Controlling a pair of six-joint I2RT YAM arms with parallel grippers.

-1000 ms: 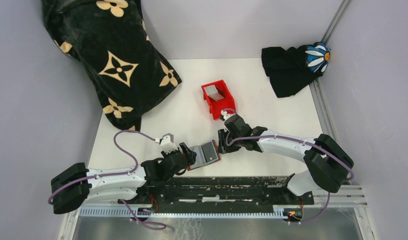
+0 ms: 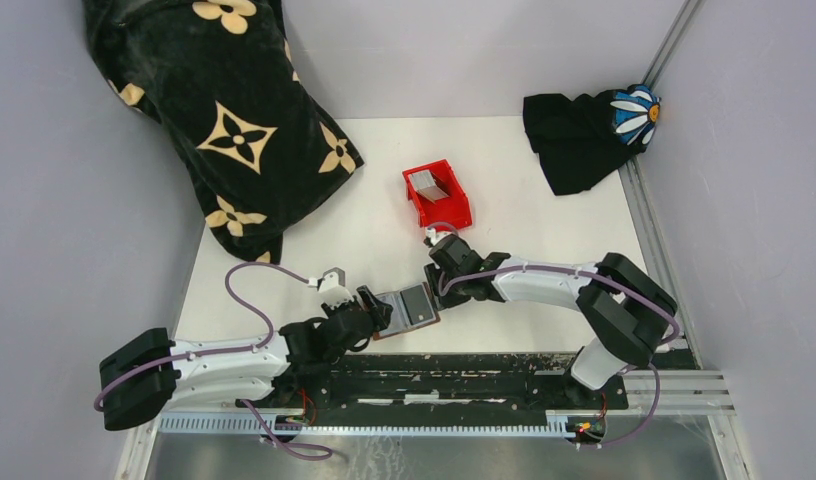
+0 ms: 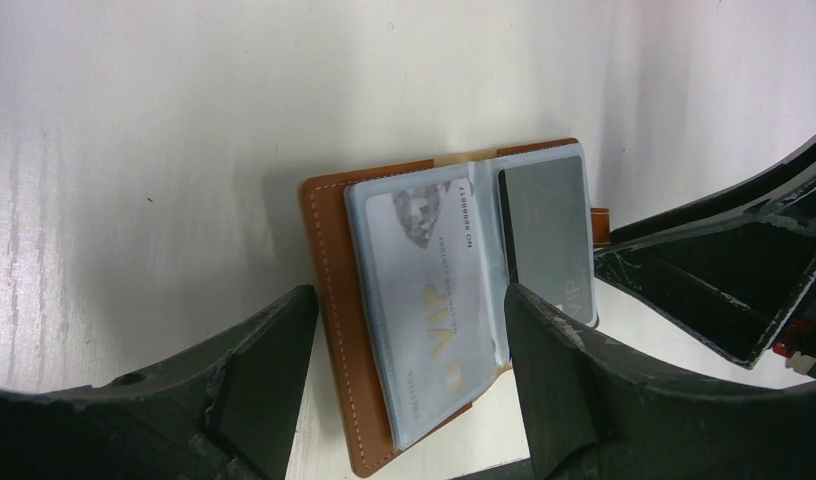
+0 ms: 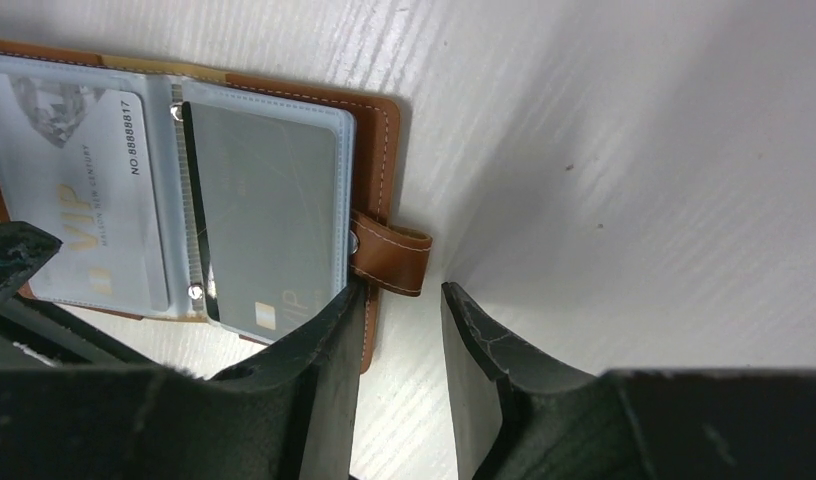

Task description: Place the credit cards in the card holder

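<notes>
The brown card holder point(image 2: 418, 308) lies unfolded on the table between my two grippers. In the left wrist view, a white VIP card point(image 3: 432, 290) shows in its left clear sleeve and a dark grey card point(image 3: 546, 235) in the right one. My left gripper is open, its fingers apart over the holder's near side, with no grip on it. At the holder's right edge, my right gripper stands open. The brown strap tab point(image 4: 392, 254) sticks out just ahead of its fingertips; whether the left finger touches the edge I cannot tell.
A red tray point(image 2: 446, 212) with a pale box point(image 2: 426, 186) inside stands behind the right gripper. Dark patterned cloth point(image 2: 234, 130) covers the back left; a black cloth point(image 2: 574, 140) lies back right. Bare table extends right of the holder.
My right arm has shifted left, bringing its gripper closer to the holder's right edge. The left arm has barely moved, and the holder stays about where it was.
</notes>
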